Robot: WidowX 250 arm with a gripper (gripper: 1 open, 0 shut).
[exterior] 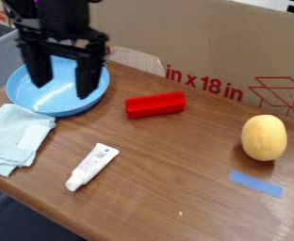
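My black gripper is open at the upper left, above the blue plate, hiding part of it. A red block lies to the right of the plate. A white tube lies in the lower middle. A pale folded cloth is at the left edge of the table, and a yellow oval object is at the right.
A blue tape strip is stuck on the wooden table at right. A cardboard box stands along the back. The centre and lower right of the table are clear.
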